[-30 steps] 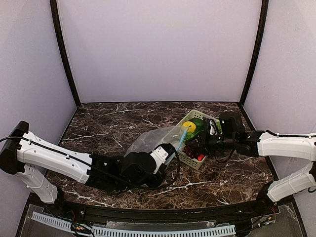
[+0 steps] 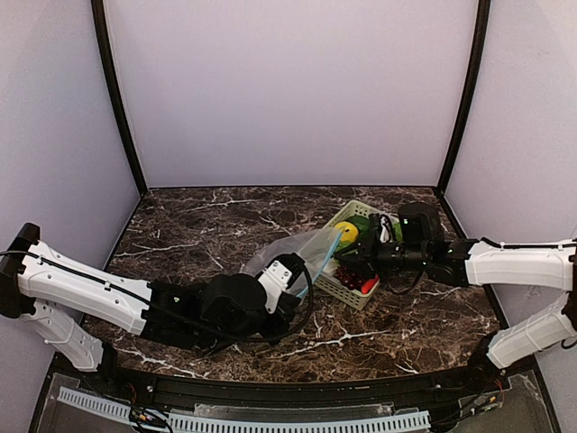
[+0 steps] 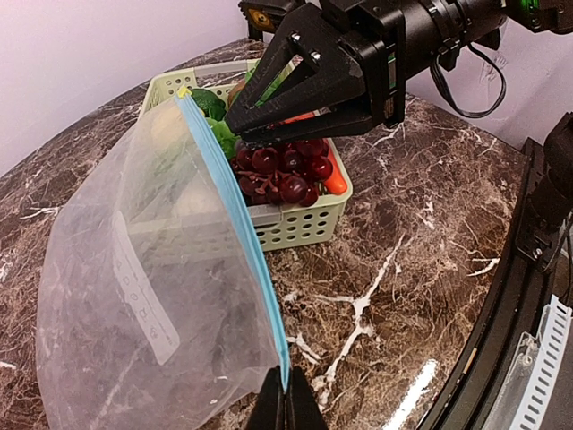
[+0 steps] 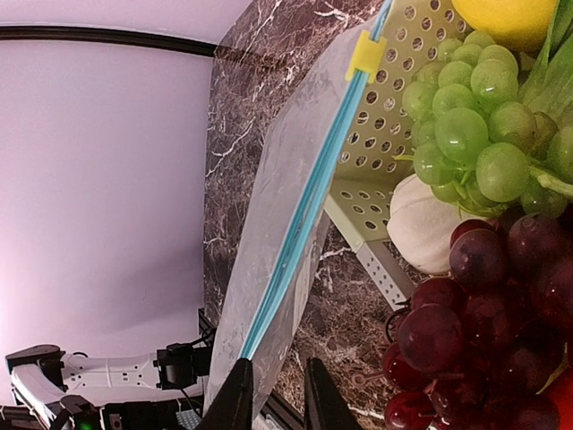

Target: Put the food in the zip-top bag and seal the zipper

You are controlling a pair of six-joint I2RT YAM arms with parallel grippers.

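A clear zip bag (image 3: 134, 287) with a blue zipper strip (image 3: 237, 206) and yellow slider (image 4: 365, 55) stands slanted at the front left of a cream basket (image 3: 304, 228). My left gripper is shut on the bag's zipper end. My right gripper hovers part open beside the upper zipper in the left wrist view, over the basket, with nothing visible between its fingers. The basket holds green grapes (image 4: 501, 170), red grapes (image 4: 474, 269), a white bulb (image 4: 421, 224), a yellow item (image 2: 345, 230) and red produce (image 3: 333, 177).
The dark marble table (image 2: 207, 216) is clear at the back left and front right. Wall panels bound it at the back and sides. A dark rail and vent edge run along its front.
The left gripper has moved slightly left with the bag end since a second ago. The right arm has shifted slightly around the basket's right side.
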